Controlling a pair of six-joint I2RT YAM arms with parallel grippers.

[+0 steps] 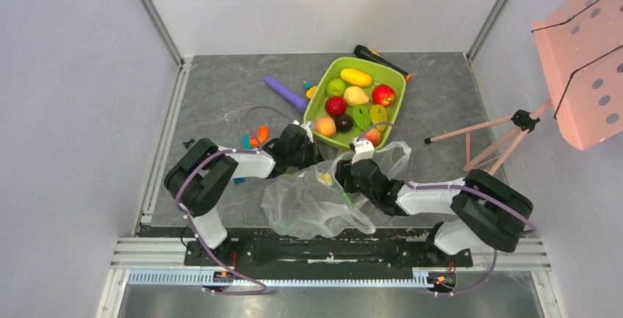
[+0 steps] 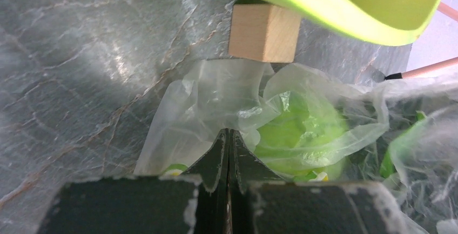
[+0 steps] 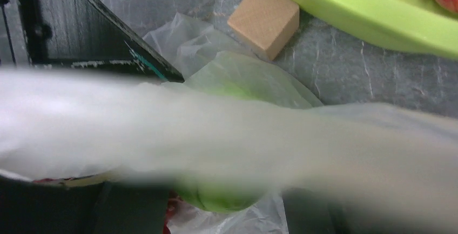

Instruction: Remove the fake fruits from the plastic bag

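The clear plastic bag (image 1: pixel 301 204) lies crumpled at the front of the table, bits of yellow and green showing through it. My left gripper is shut at the bag's upper edge; whether film is pinched between its tips cannot be seen. Just past those tips, a round green fruit (image 2: pixel 302 131) shows under the film. From the right, my right gripper (image 1: pixel 342 175) reaches into the bag, and a green fruit (image 3: pixel 221 197) shows between its fingers. A blurred white fold of bag hides the fingertips and the fruit's middle in the right wrist view.
A green basket (image 1: pixel 314 105) holding several fruits stands just behind both grippers. Between bag and basket sits a wooden block (image 2: pixel 264 31). A purple stick (image 1: pixel 286 94) lies to the basket's left, and a pink tripod (image 1: pixel 485 142) stands at the right. Far-left tabletop is clear.
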